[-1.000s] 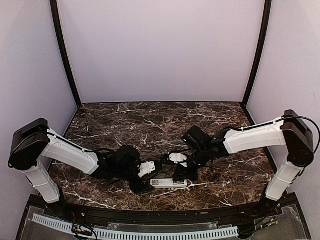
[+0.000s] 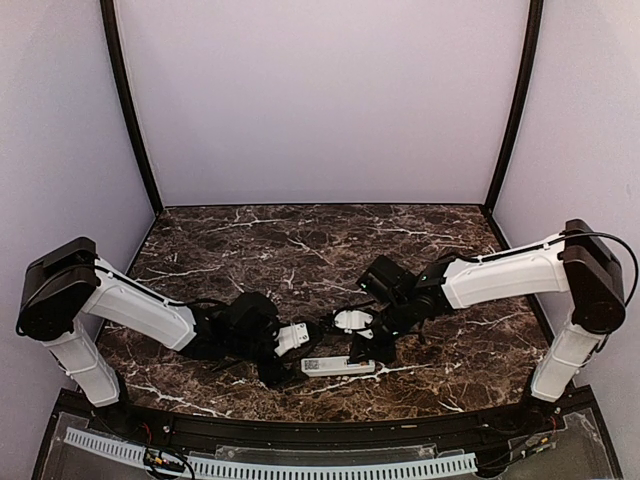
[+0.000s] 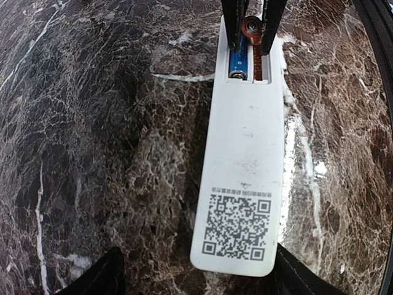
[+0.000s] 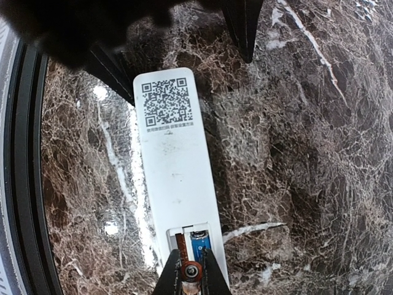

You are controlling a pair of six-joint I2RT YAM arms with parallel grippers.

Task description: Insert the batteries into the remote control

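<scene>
The white remote control (image 2: 325, 366) lies back up on the table, its battery bay uncovered. A blue battery (image 3: 238, 64) lies in one slot of the bay. Over the other slot, my right gripper is shut on an orange-brown battery (image 4: 191, 269), whose round end faces the right wrist camera. Its lower end is hidden, so whether it touches the slot is unclear. My left gripper stands open around the QR-code end of the remote, its fingers on either side.
Dark marble table (image 2: 250, 235) is bare behind the arms. The table's front edge and a slotted metal rail (image 2: 320, 467) lie close in front of the remote. Both grippers are near each other over it.
My right gripper has shifted slightly over the battery bay, covering more of the blue seen there earlier. The left arm and the remote look almost unchanged.
</scene>
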